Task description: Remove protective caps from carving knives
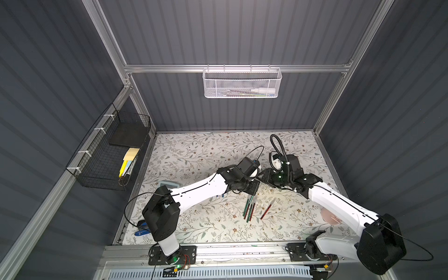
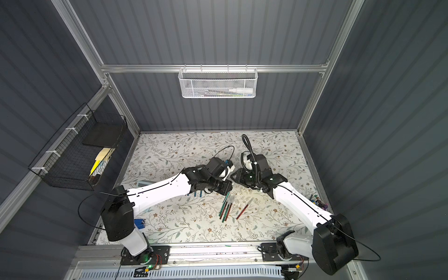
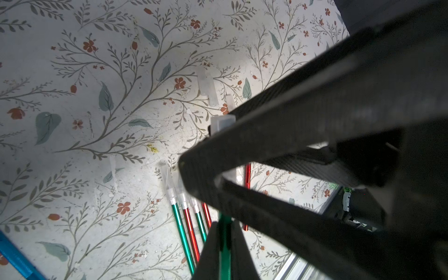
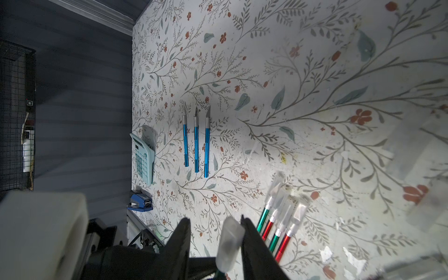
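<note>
A green carving knife (image 3: 225, 254) stands in my left gripper, which is shut on its handle. Its clear cap (image 4: 230, 245) points up between the fingers of my right gripper; these stand part open, with a gap beside the cap. Seen from the left wrist, a right finger (image 3: 205, 172) crosses in front of that knife and hides its middle. Green and red capped knives (image 4: 275, 217) lie side by side below. One more red knife (image 1: 267, 210) lies apart to their right. Three blue knives (image 4: 196, 144) lie with bare blades.
Clear loose pieces, apparently caps (image 3: 208, 86), lie on the patterned table. A light blue calculator (image 4: 143, 158) and a blue stapler-like object (image 4: 140, 201) are at the left edge. Both arms meet closely above the table's middle; the back of the table is clear.
</note>
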